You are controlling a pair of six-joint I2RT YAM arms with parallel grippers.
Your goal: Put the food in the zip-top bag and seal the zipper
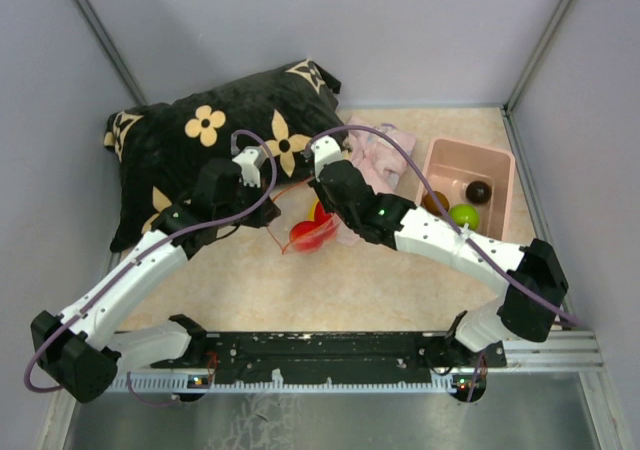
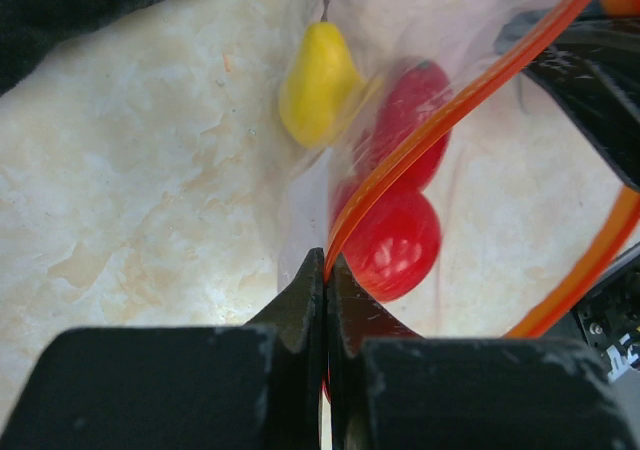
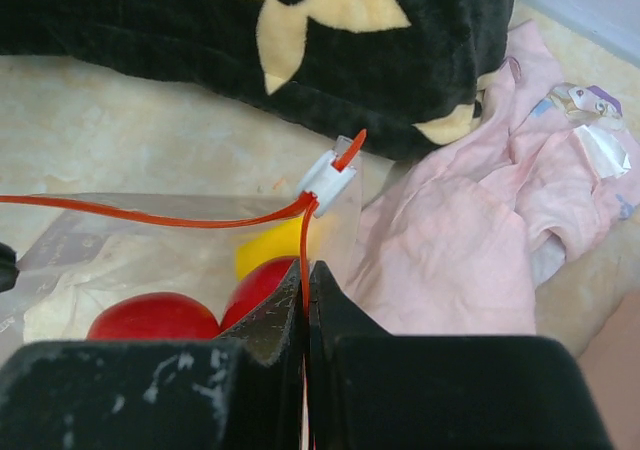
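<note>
A clear zip top bag (image 2: 310, 195) with an orange zipper rim stands open between my two grippers. Inside it are a yellow pear (image 2: 322, 82) and red food pieces (image 2: 392, 245), also visible from above as red food (image 1: 307, 235). My left gripper is shut on the orange rim at one side of the mouth. On the opposite side, my right gripper is shut on the rim too, just below the white zipper slider (image 3: 327, 180). From the top, the left gripper (image 1: 272, 211) and right gripper (image 1: 316, 188) hold the mouth stretched between them.
A dark flowered cushion (image 1: 225, 135) lies behind the bag, and a pink cloth (image 3: 450, 255) is right beside it. At the right, a pink bin (image 1: 508, 185) contains a green ball (image 1: 463, 216) and other round food. Table space in front is clear.
</note>
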